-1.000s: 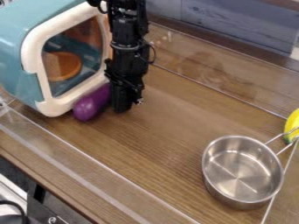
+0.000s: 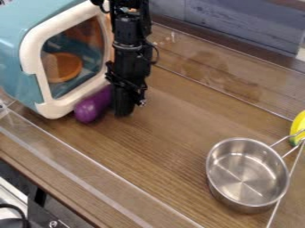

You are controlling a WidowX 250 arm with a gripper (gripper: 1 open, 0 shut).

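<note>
A purple eggplant (image 2: pixel 89 109) lies on the wooden counter against the front lower edge of a teal and white toy microwave (image 2: pixel 30 31), which has an orange dish (image 2: pixel 63 64) inside. My black gripper (image 2: pixel 124 104) is lowered to the counter just right of the eggplant, beside the microwave's opening. The dark fingertips blend together, and nothing shows clearly between them; the gripper looks shut.
A steel pot (image 2: pixel 247 175) with a long handle sits at the right front. A yellow object (image 2: pixel 298 126) is partly in view at the right edge. The middle and back of the counter are clear.
</note>
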